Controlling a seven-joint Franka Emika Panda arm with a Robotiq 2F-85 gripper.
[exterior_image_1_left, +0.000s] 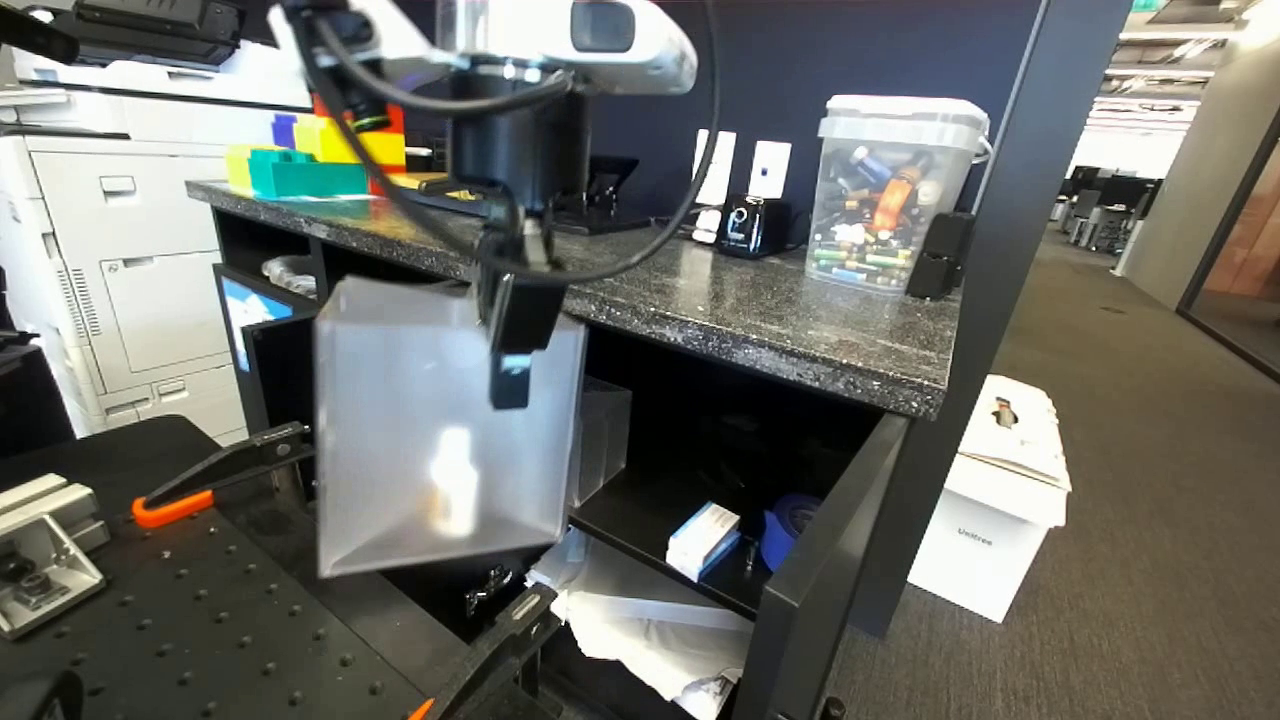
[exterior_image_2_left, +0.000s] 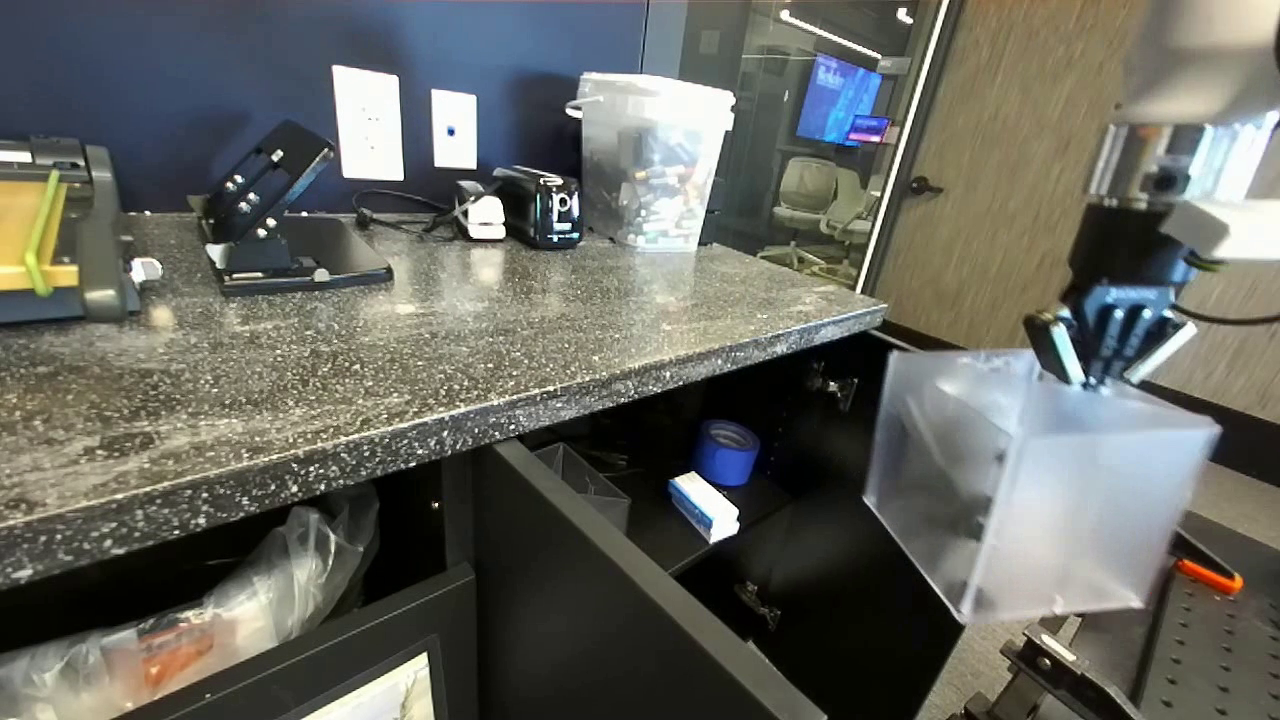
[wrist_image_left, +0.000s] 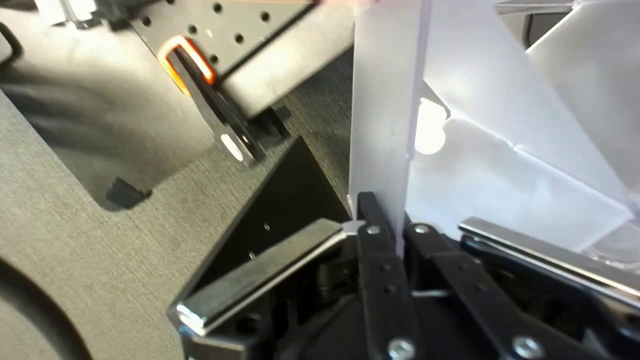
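A frosted clear box hangs in the air, tilted a little, in front of the open cabinet. One of its thin walls runs between the black fingers of my gripper, which is shut on it. From the other side the gripper shows at the top edge of the box. Inside the box a bright white shape shows through in the first exterior view; I cannot tell whether it is an object or a reflection.
On the cabinet shelf are another clear box, a small white-and-blue carton and blue tape. Both cabinet doors stand open; the right door juts forward. Clamps with orange handles sit on the black perforated table. The speckled counter overhangs the shelf.
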